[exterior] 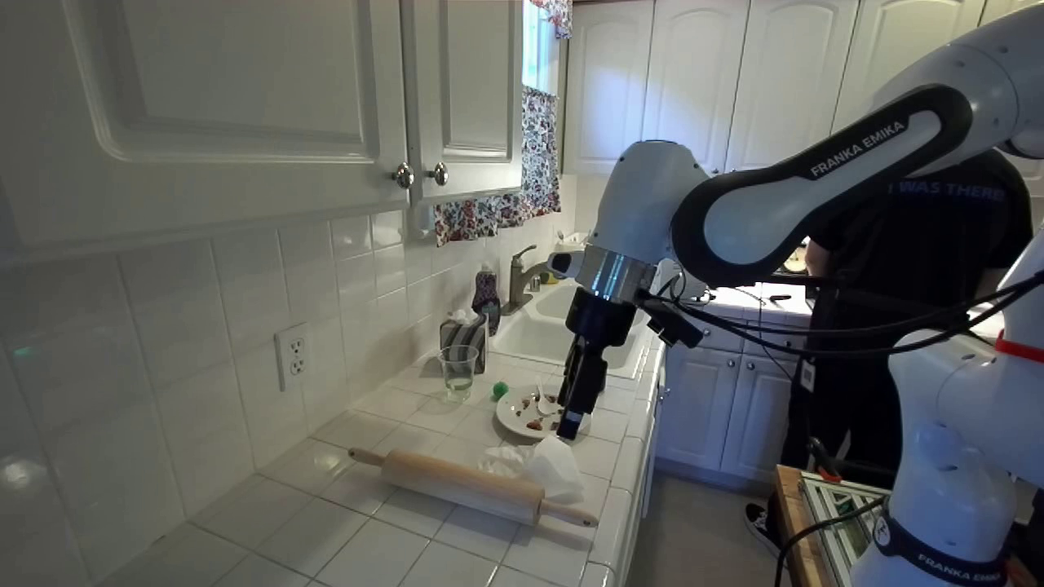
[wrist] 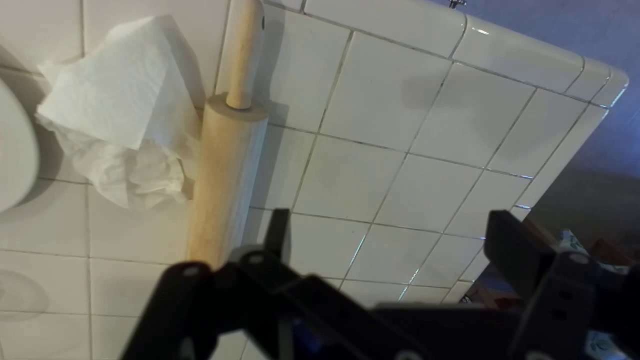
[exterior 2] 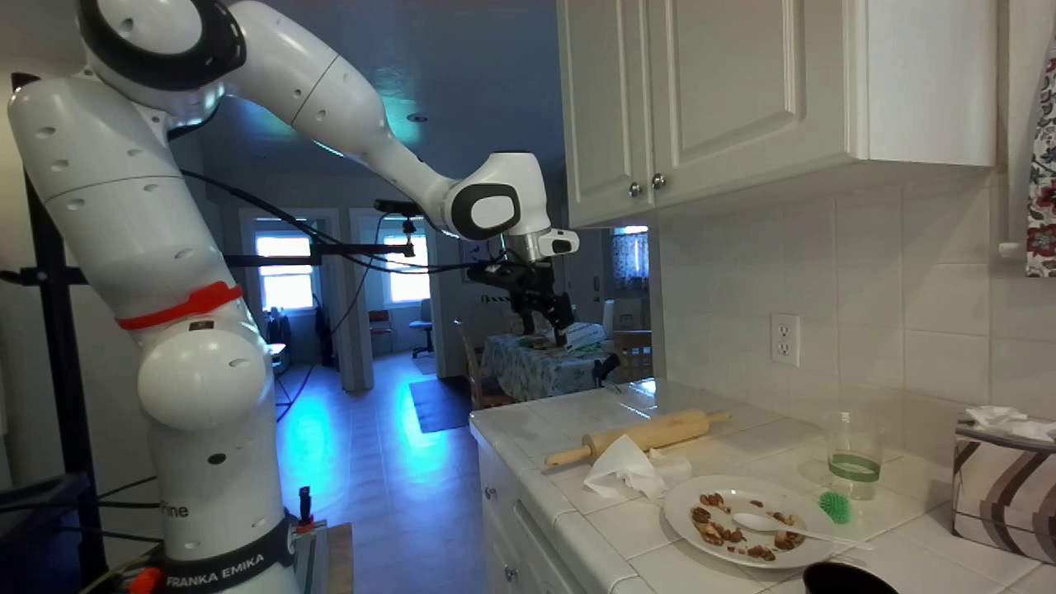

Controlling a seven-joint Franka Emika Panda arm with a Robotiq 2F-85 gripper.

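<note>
My gripper is open above the counter, its two dark fingers wide apart and only bare tile showing between them. In exterior view 2 the gripper (exterior 2: 562,335) hangs well above the countertop. A wooden rolling pin (exterior: 460,481) lies across the tiles; in the wrist view the rolling pin (wrist: 225,180) is left of the gap between the fingers. Crumpled white paper (wrist: 129,108) rests beside it. A white plate (exterior 2: 693,539) bears brown nut-like pieces and a white spoon (exterior 2: 792,528). The plate's edge (wrist: 15,144) shows at the wrist view's left.
Near the wall stand a clear plastic cup (exterior 2: 853,457), a green spiky ball (exterior 2: 834,506) and a tissue box (exterior 2: 1005,485). A dark cup (exterior 2: 846,579) is at the front. The sink (exterior: 548,323) lies behind. Bare tile (wrist: 360,174) fills the counter's end.
</note>
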